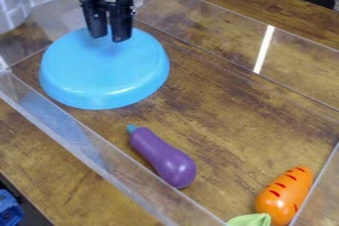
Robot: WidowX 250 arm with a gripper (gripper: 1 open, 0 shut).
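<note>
My black gripper (106, 24) hangs at the upper left, over the rear half of a large blue dome-shaped object (103, 76). Its fingertips are close to the blue surface; whether they touch it cannot be told, nor can how far apart they stand. A purple toy eggplant (166, 159) lies on the wooden floor in the lower middle. A toy carrot (283, 194) lies at the lower right.
Clear plastic walls (79, 146) enclose the wooden area (232, 111). The middle and right of the floor are largely clear. A blue item (7, 210) shows outside the wall at the lower left.
</note>
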